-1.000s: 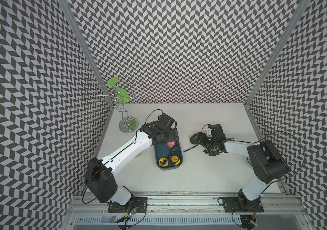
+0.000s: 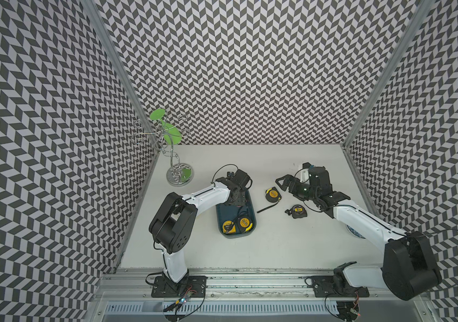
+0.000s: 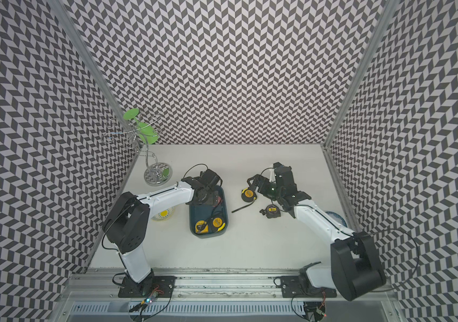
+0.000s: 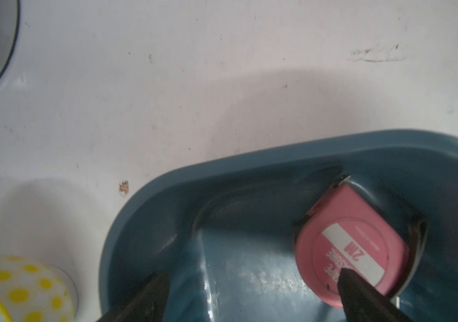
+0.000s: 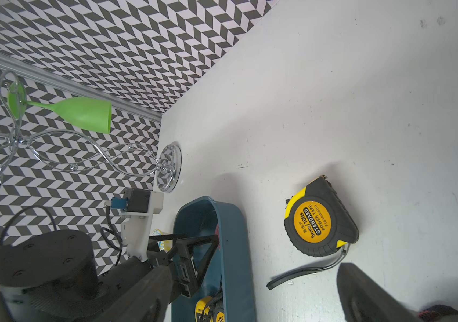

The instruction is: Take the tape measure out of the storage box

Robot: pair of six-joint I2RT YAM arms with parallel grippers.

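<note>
The dark teal storage box (image 2: 220,214) holds yellow-black tape measures (image 2: 244,222) and a pink tape measure (image 4: 349,247) at its far end. My left gripper is open over the pink one, its fingers low in the box, nothing held. My right gripper stands open and empty above the table, near a yellow-black tape measure (image 5: 314,225) lying outside the box with its strap, and a smaller black tape measure (image 2: 298,212).
A chrome stand with one green cup (image 2: 179,174) is at the back left. A spotted yellow cup (image 4: 24,289) sits left of the box; a blue-patterned dish (image 3: 335,217) is at the right. The back centre of the table is clear.
My left gripper has shifted right over the box's far end, covering the pink tape measure from above. My right gripper has risen and moved back, uncovering the tape measures beside it.
</note>
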